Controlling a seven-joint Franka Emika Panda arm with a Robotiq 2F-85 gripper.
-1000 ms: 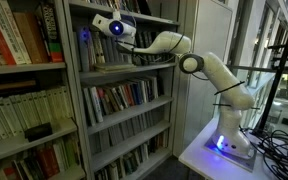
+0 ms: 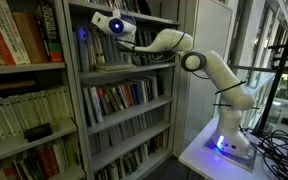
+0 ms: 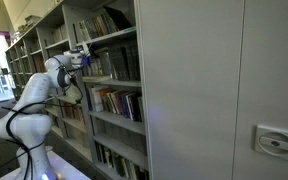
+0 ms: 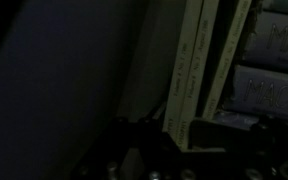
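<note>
High at the bookcase's upper shelf, my gripper [image 2: 88,35] reaches in among the books. Two thin pale books [image 4: 188,70], standing side by side with small print on their spines, run down to the dark fingers in the wrist view. The gripper appears shut around their lower ends; deep shadow hides the exact contact. Another thin pale book [image 4: 228,60] leans just right of them, across a dark gap. In exterior view 2 the gripper [image 3: 85,57] is small beside the same shelf.
Thick grey-blue volumes [image 4: 269,90] lie to the right in the wrist view, and a dark panel [image 4: 59,70] fills the left. Bookcase uprights [image 2: 75,90] and the shelf board [image 2: 129,69] bound the space. A white table [image 2: 209,160] carries the arm's base.
The arm's forearm has shifted slightly in exterior view 1, while the gripper stays close to the same place at the upper shelf. The books on the shelves look unchanged.
</note>
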